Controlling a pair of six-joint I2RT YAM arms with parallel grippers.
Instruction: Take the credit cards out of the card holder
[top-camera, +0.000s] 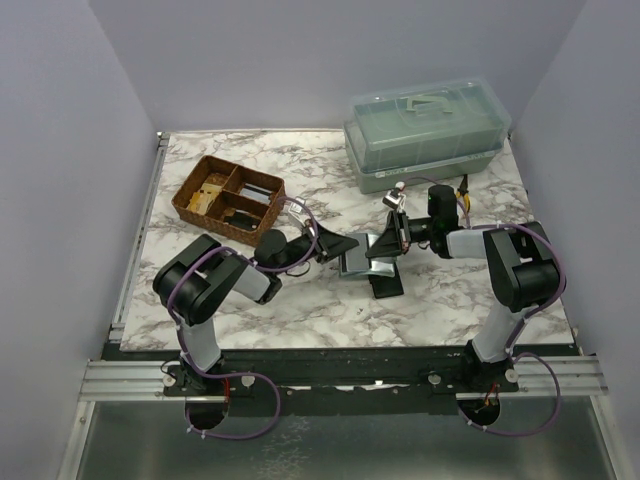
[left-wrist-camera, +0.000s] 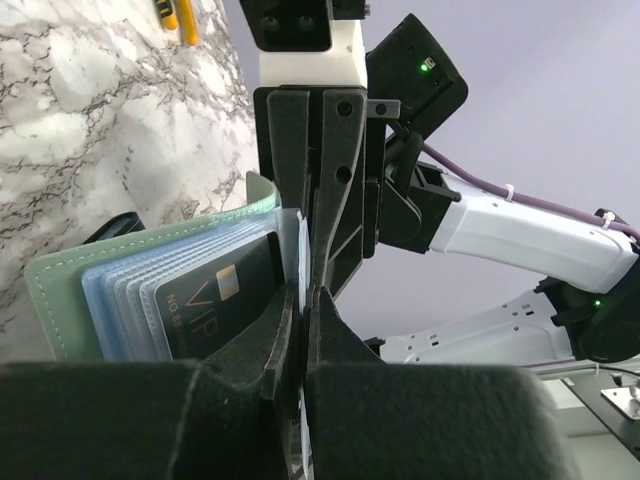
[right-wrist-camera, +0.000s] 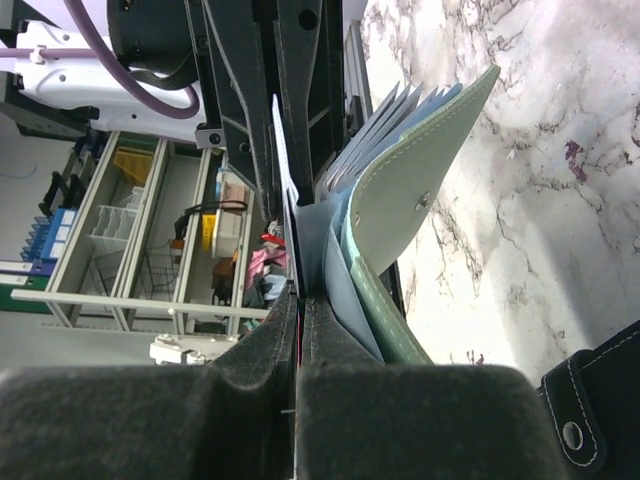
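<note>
The card holder (top-camera: 358, 262), mint green with clear blue sleeves, is held up between both grippers near the table's centre. In the left wrist view a black VIP card (left-wrist-camera: 210, 310) shows in a sleeve, and my left gripper is shut on the holder's thin sleeves. My right gripper is shut at the opposite side, its tips at the sleeve edges; whether anything thicker sits between them is hidden. In the top view the two grippers nearly meet. A black case (top-camera: 388, 287) lies on the table below.
A brown compartment basket (top-camera: 200, 205) stands back left, and clear green lidded boxes (top-camera: 420, 140) back right. A yellow-handled tool (top-camera: 463, 190) lies at the right. The front of the table is largely clear.
</note>
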